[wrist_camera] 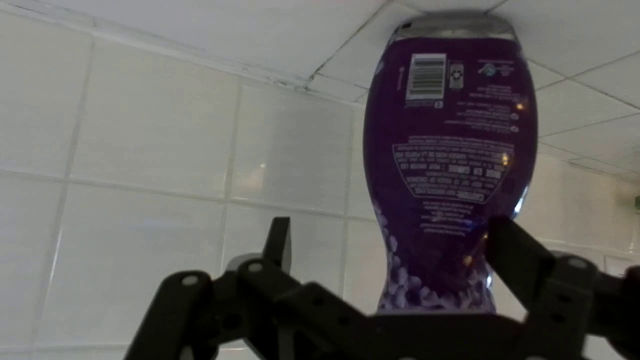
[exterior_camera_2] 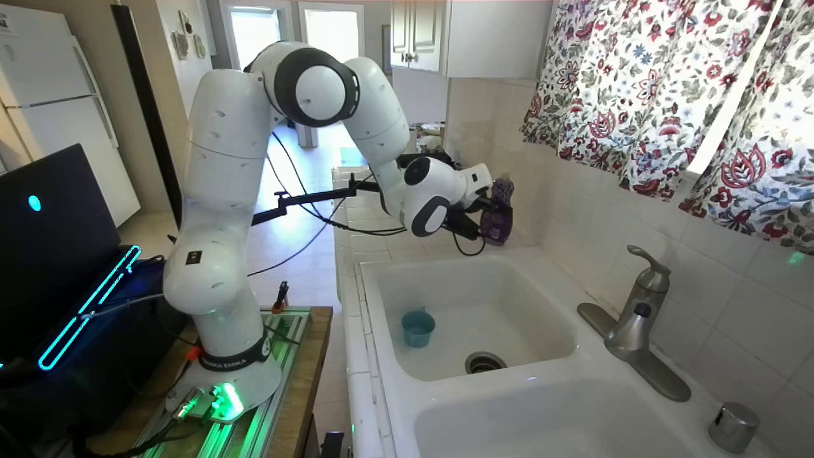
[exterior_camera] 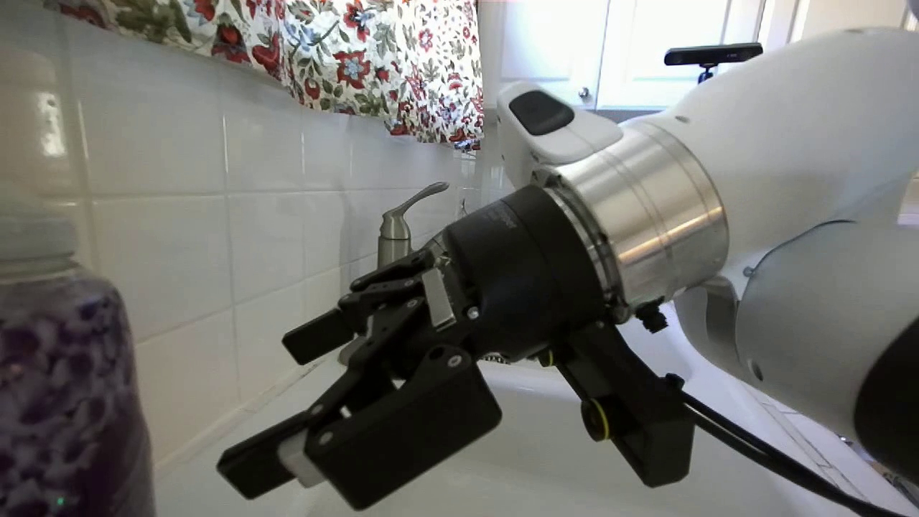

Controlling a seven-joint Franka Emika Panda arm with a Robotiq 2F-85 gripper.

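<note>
A purple bottle (wrist_camera: 450, 138) with a printed back label and barcode fills the right half of the wrist view, its text upside down. Its lower end in that picture is hidden behind my gripper. The fingers are open, one finger left of the bottle and the other overlapping its right edge. From exterior view 1, the bottle (exterior_camera: 64, 388) is at the left edge, and a visible gap separates it from the open gripper (exterior_camera: 288, 396). Exterior view 2 has the bottle (exterior_camera_2: 497, 217) upright on the counter behind the sink, partly covered by the hand.
A double sink (exterior_camera_2: 473, 267) lies beside the arm, with a blue cup (exterior_camera_2: 418, 328) in its far basin. The faucet (exterior_camera_2: 641, 313) stands along the tiled wall (exterior_camera: 164, 241). That wall runs close to the bottle, under a floral curtain (exterior_camera: 379, 69).
</note>
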